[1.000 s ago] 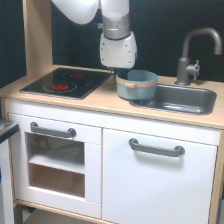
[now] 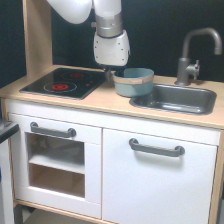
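Observation:
A teal-blue pot (image 2: 134,87) stands at the middle of the wooden counter, close to the left edge of the sink. Above the pot's left side hangs the white robot arm, pointing down, and my gripper (image 2: 111,72) is its small dark end. It is right by the pot's left rim; whether it touches the rim is too small to see. The fingers are too dark and blurred to show how they stand or whether anything is between them.
A black stove top (image 2: 65,83) with red-marked burners lies to the left. At the right are a metal sink (image 2: 180,98) and a tall grey faucet (image 2: 188,60). The counter's front strip (image 2: 90,104) is bare. Below are white cabinet doors with dark handles.
My arm has shifted a little to the left and now hangs nearer the stove. The pot appears to have moved slightly left, away from the sink.

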